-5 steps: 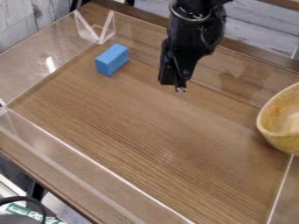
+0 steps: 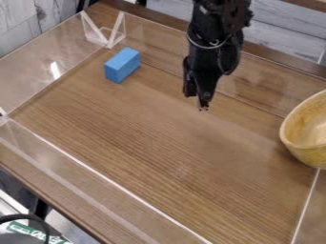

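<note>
The black robot gripper (image 2: 200,93) hangs over the back middle of the wooden table (image 2: 152,162), its fingers pointing down and looking shut, with nothing visible between them. A blue block (image 2: 121,65) lies to its left near the back left. A cream-coloured bowl or basket (image 2: 308,130) sits at the right edge, partly out of frame.
A clear plastic piece (image 2: 105,29) stands in the back left corner. Clear rims run along the left edge, and a ledge lies along the back right. The middle and front of the table are bare.
The arm has shifted slightly since about a second ago, with the gripper still over the back middle. The block and bowl have not moved.
</note>
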